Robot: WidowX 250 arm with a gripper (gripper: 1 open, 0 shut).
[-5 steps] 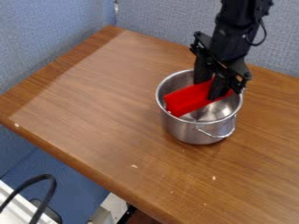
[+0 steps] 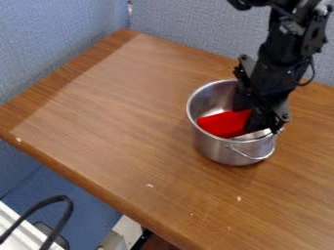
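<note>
A steel pot (image 2: 216,148) with a wire handle stands on the wooden table toward the right. Inside it lies a red object (image 2: 220,124), partly hidden by the black gripper (image 2: 259,119), which reaches down into the pot's right side from above. Whether its fingers are closed on the red object cannot be made out.
The wooden table (image 2: 104,107) is clear to the left and in front. Blue padded walls stand behind and at the left. A black cable and white parts sit off the table's lower-left edge.
The gripper has moved right and down within the pot, and the red object sits lower, less of it showing. The pot has shifted slightly right.
</note>
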